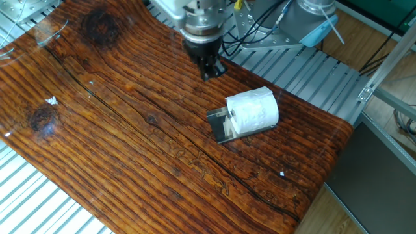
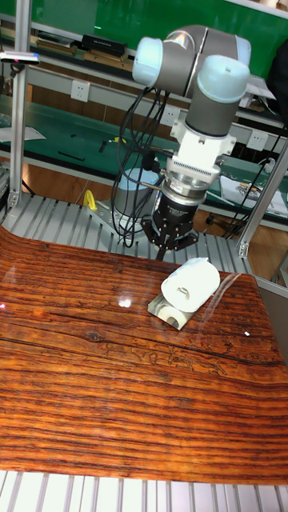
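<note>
A white paper roll (image 1: 253, 110) lies on its side on a metal holder (image 1: 220, 127), on the right part of the wooden table. In exterior view 3 the roll (image 2: 191, 284) shows its open core, with the holder's shiny plate (image 2: 170, 313) sticking out below it. My black gripper (image 1: 209, 70) hangs above the table, up and to the left of the roll and apart from it. In exterior view 3 the gripper (image 2: 161, 253) points down near the table's back edge. Its fingers are small, dark and blurred, so their opening is unclear. Nothing held is visible.
The wooden table (image 1: 140, 120) is largely clear to the left of the holder. A few white scraps (image 1: 51, 101) lie on it. Behind it are a slatted metal bench (image 1: 312, 75) and loose black cables (image 2: 128, 183) around the arm.
</note>
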